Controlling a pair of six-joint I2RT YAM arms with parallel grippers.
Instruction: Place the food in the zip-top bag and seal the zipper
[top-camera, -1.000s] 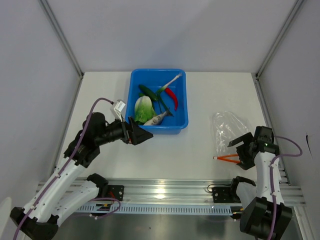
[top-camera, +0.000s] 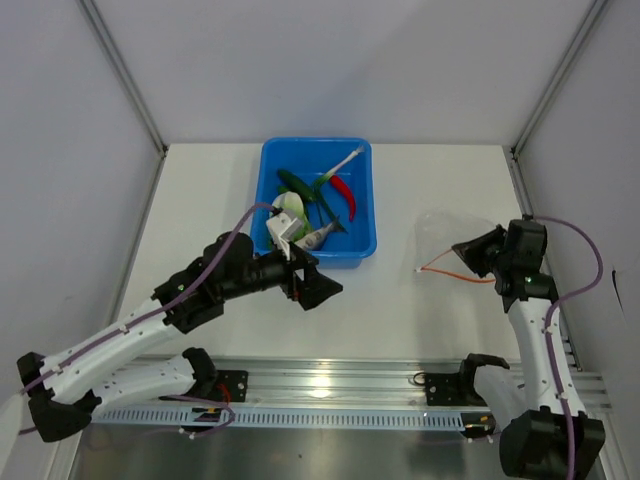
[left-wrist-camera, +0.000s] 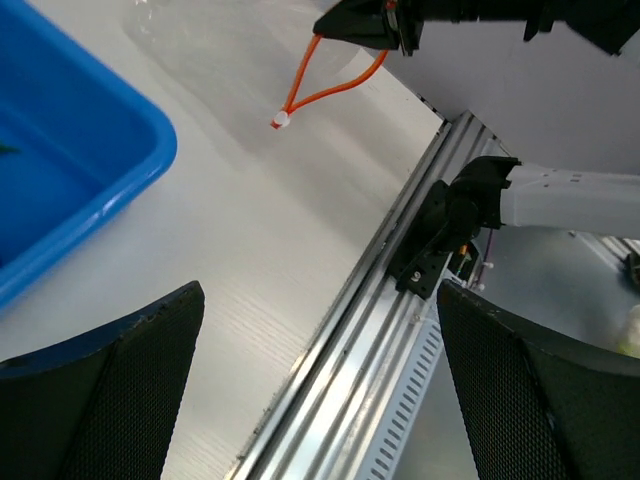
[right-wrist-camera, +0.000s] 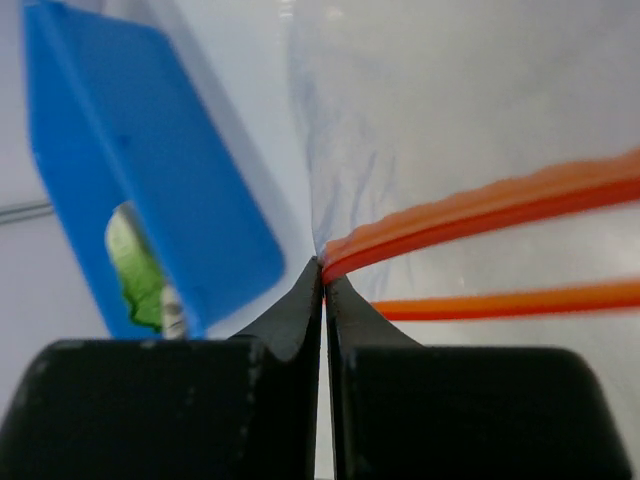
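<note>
My right gripper (top-camera: 458, 250) is shut on the orange zipper edge of the clear zip bag (top-camera: 440, 225), whose upper orange strip is lifted over the lower one, as the right wrist view (right-wrist-camera: 322, 275) also shows. The blue bin (top-camera: 365, 240) holds a green leafy vegetable (top-camera: 290, 210), a cucumber (top-camera: 298, 183), a leek (top-camera: 340, 166), a red chilli (top-camera: 342, 192) and a fish (top-camera: 318, 234). My left gripper (top-camera: 310, 285) stands open, empty, just in front of the bin's near edge.
The white table (top-camera: 200, 180) is clear around the bin and between bin and bag. Walls close the back and sides, and a metal rail (top-camera: 330, 375) runs along the front edge.
My right gripper has shut and risen up the table with the bag's orange strip, pulling the mouth apart. My left arm has swung to the right, toward the bag.
</note>
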